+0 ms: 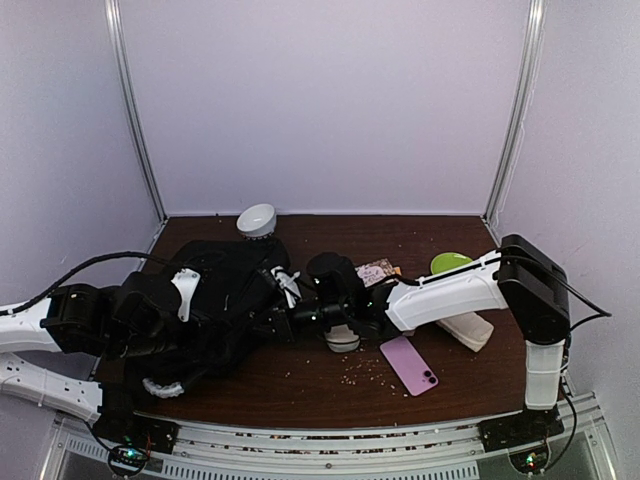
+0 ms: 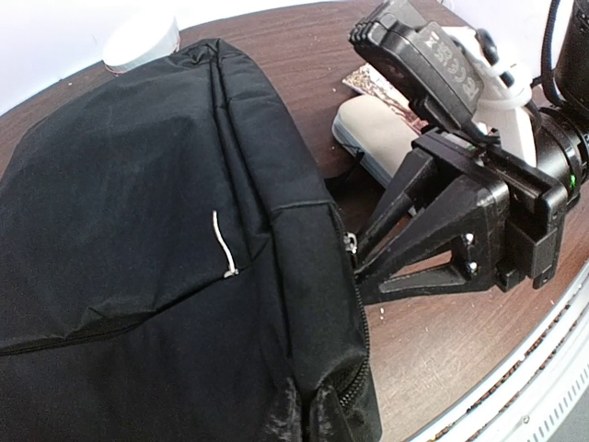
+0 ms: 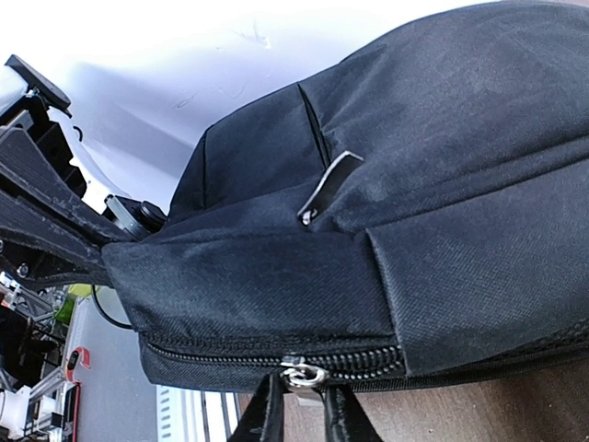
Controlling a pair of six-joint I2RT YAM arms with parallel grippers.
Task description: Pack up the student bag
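The black backpack [image 1: 228,300] lies on the left of the table, filling much of both wrist views. At its near corner my left gripper is shut, with bag fabric drawn in at its fingertips. Along the bag's side runs a zipper [image 3: 221,357]; its metal slider [image 3: 304,376] sits just above my right gripper. That gripper's fingers are parted, one on either side of the small pull tab [image 3: 309,398]. To the right of the bag lie a purple phone [image 1: 409,365], a cream case [image 1: 467,330] and a patterned booklet [image 1: 376,271].
A white bowl [image 1: 257,221] stands behind the bag and a green plate lies [image 1: 450,262] at the right. Another pale rounded case [image 2: 377,136] lies beneath my right arm. Crumbs [image 1: 362,375] are scattered near the phone. Bare table shows at the back middle.
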